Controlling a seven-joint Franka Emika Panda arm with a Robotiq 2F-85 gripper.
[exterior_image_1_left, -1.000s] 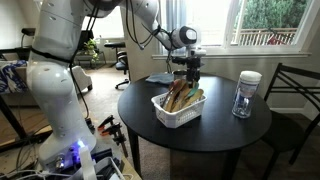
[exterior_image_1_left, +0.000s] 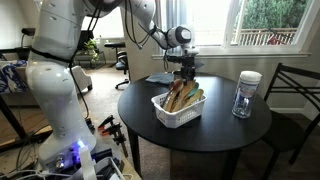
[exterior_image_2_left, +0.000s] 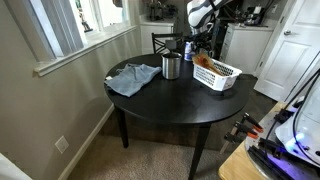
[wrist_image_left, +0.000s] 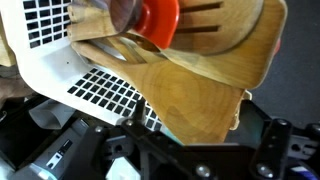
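Several wooden utensils (exterior_image_1_left: 178, 95) lean in a white basket (exterior_image_1_left: 181, 119) on the dark table. My gripper (exterior_image_1_left: 188, 74) hangs just above their upper ends, its fingers open. In the wrist view, a broad wooden utensil (wrist_image_left: 183, 97) reaches toward the gap between the fingers, and I cannot tell whether its end lies between them. A red utensil (wrist_image_left: 158, 20) and a slotted wooden one (wrist_image_left: 225, 25) lie beside it. A strip of teal (wrist_image_left: 181, 128) shows partly beneath the wood. The basket's lower contents are hidden.
A white-topped canister (exterior_image_1_left: 246, 94) stands right of the basket. Across the table lies a blue-grey cloth (exterior_image_2_left: 133, 79). The table (exterior_image_2_left: 165, 105) has bare room between the cloth and the basket. A dark chair (exterior_image_1_left: 292, 108) stands by the table's edge.
My gripper has shifted slightly left over the basket in exterior view 1. The basket and canister stand where they were.
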